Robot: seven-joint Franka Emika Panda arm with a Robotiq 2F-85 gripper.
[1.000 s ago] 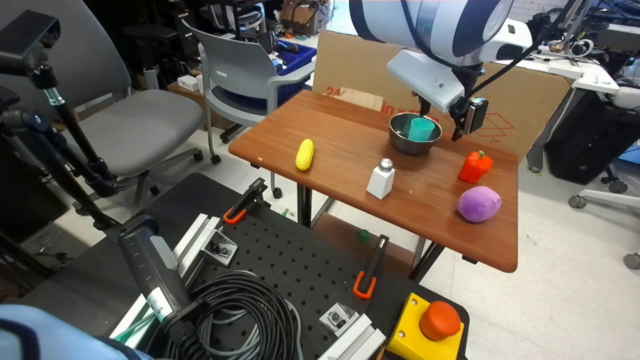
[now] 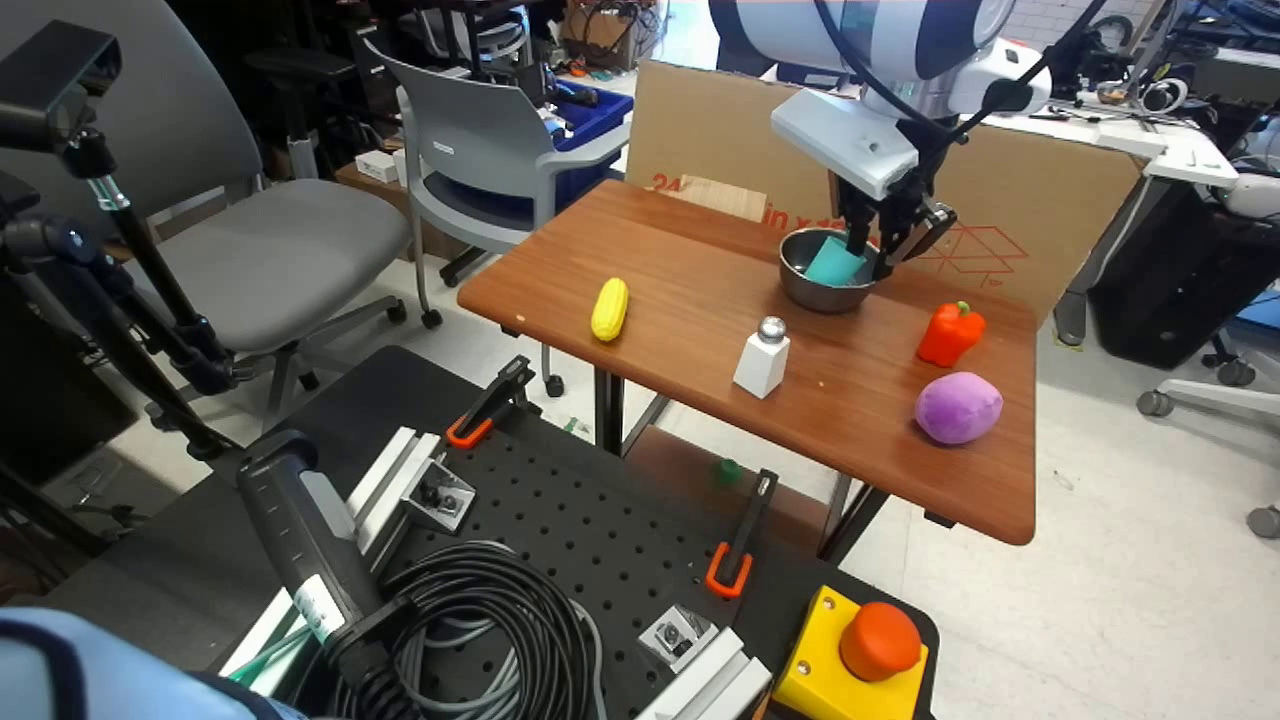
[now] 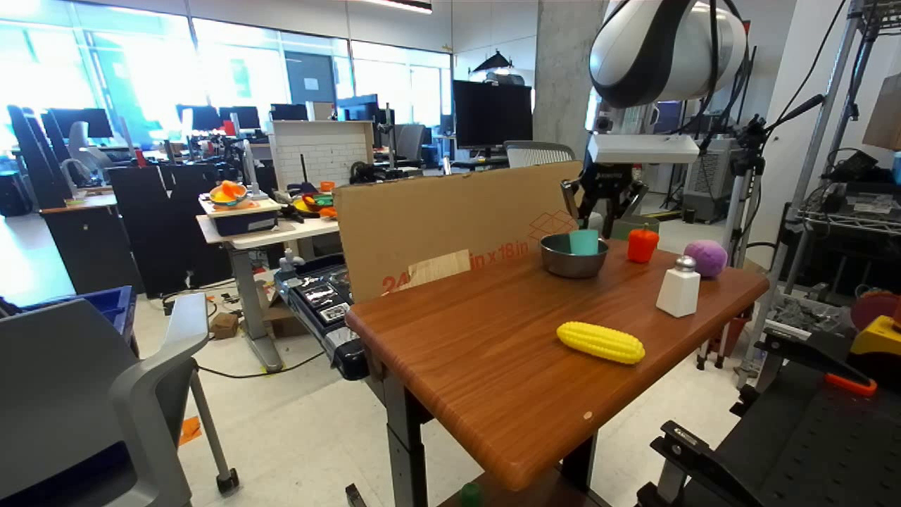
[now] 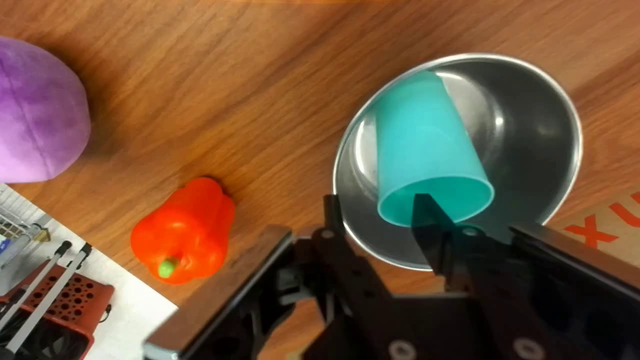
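A teal cup (image 4: 429,141) lies tipped inside the metal bowl (image 4: 540,96), its mouth facing my gripper. The fingers stand apart with a clear gap. In the wrist view, one finger (image 4: 424,210) overlaps the cup's mouth; the other (image 4: 331,210) is by the bowl's rim. Whether either touches the cup, I cannot tell. Exterior view 1 has the gripper (image 2: 872,250) low at the bowl's right side, the cup (image 2: 834,262) leaning in it. From the other side, the cup (image 3: 583,242) rises above the bowl's edge (image 3: 562,262).
On the table are an orange-red pepper (image 2: 951,332), a purple plush ball (image 2: 959,407), a white shaker (image 2: 762,358) and a yellow corn cob (image 2: 609,310). Cardboard (image 2: 708,132) stands behind the bowl. The table's left part is clear except for the yellow corn cob.
My gripper's fingers have come nearer each other. The cup stood more upright in the bowl before; now it is tipped over. The other table objects have stayed put.
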